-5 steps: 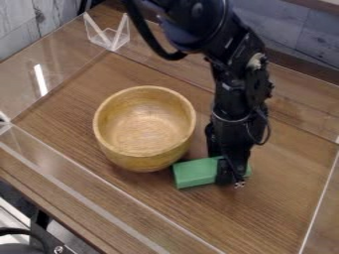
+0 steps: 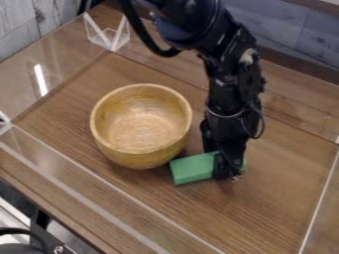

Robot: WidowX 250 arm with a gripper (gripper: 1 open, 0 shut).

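Observation:
A green rectangular block (image 2: pixel 192 171) lies low on the wooden table (image 2: pixel 265 208), just below and right of a wooden bowl (image 2: pixel 133 121). My black gripper (image 2: pixel 223 164) reaches down onto the right part of the block and is shut on it; the fingertips are dark and hard to make out. The block's right end is partly hidden by the gripper.
The bowl stands close left of my gripper. Free table surface lies to the right and in front. A wall edges the back, and white wire-like pieces sit at the upper left and left edge.
The gripper and green block have shifted very slightly to the left, toward the bowl.

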